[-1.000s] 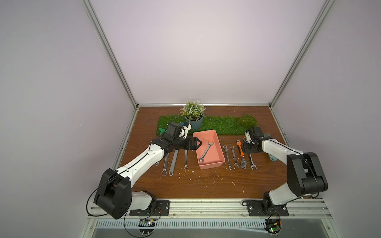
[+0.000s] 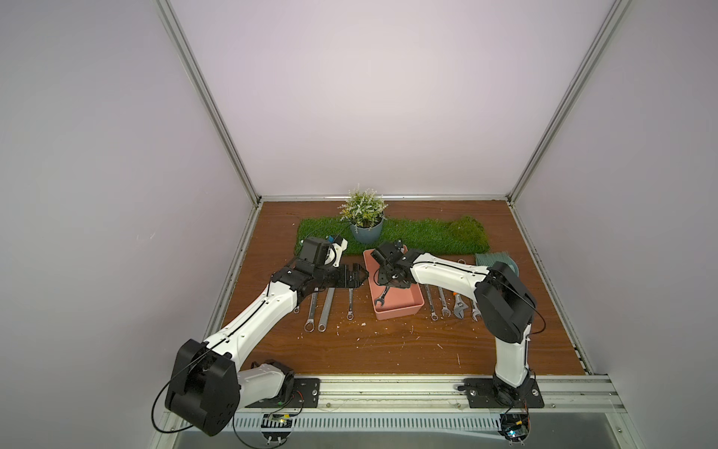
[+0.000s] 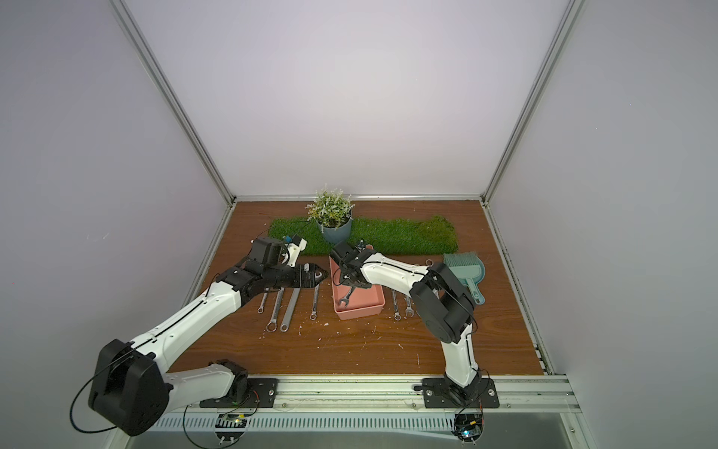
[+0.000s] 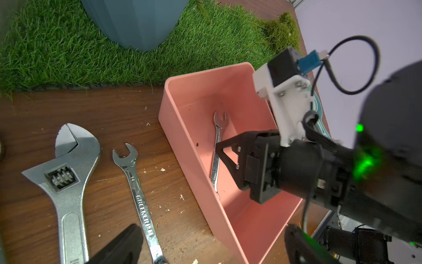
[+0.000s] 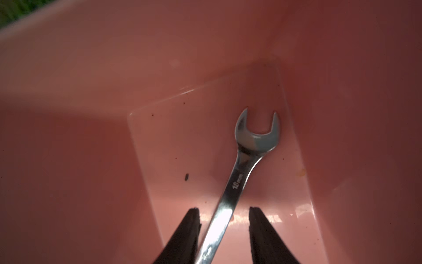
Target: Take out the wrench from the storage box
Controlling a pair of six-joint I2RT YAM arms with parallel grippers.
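A silver wrench (image 5: pixel 240 176) marked 18mm lies on the floor of the pink storage box (image 4: pixel 189 149), set at a slant. My right gripper points down over the box, open, and the wrench's shaft shows between its fingers without a visible grip. How far the fingertips are from the shaft I cannot tell. In the top left view the right arm hides the wrench's far end, while its near finger end stays visible. Just left of the box, above the table, my left gripper (image 2: pixel 357 275) is open and empty.
Several wrenches lie left of the box, among them a large adjustable wrench (image 4: pixel 72 189) and a small wrench (image 4: pixel 139 198). More tools lie to its right. A potted plant (image 2: pixel 365 224) stands behind on grass. The table's front is clear.
My right gripper has swung left from over the tools on the right side to above the box, covering part of the wrench. The left gripper has drifted slightly left.
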